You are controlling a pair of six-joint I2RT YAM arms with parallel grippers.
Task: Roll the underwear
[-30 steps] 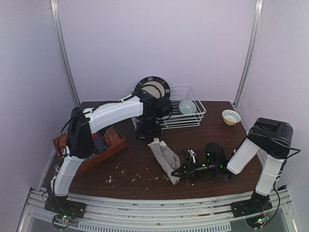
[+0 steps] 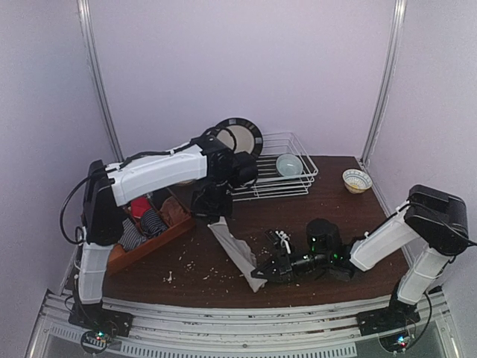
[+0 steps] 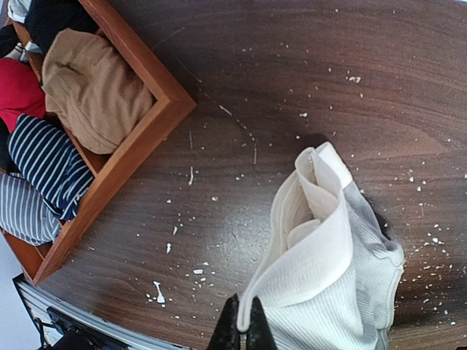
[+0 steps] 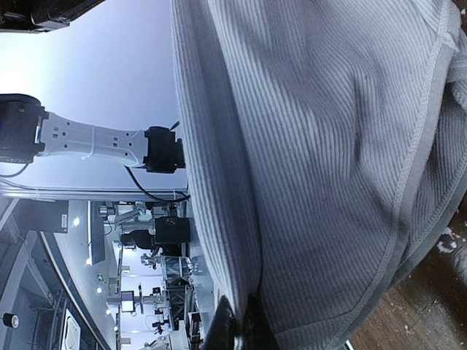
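Observation:
The pale grey ribbed underwear (image 2: 237, 250) stretches between my two grippers over the middle front of the table. At its far end my left gripper (image 2: 217, 218) is shut on the light waistband; the left wrist view has the folded band (image 3: 321, 248) running into the fingertips. The near corner is pinched by my right gripper (image 2: 261, 274), also shut. Filling much of the right wrist view, the ribbed cloth (image 4: 314, 160) runs down to those fingers, with a long fold along its left side. How much of the cloth touches the table is hard to tell.
Left of the cloth stands a wooden box (image 2: 153, 242) with rolled garments in its compartments. A white dish rack (image 2: 272, 190) with a plate is at the back, a patterned bowl (image 2: 357, 180) at back right. White flecks dot the table.
Both grippers have shifted to the left, carrying the underwear with them toward the wooden box. The cloth stays stretched between them and looks narrower from above.

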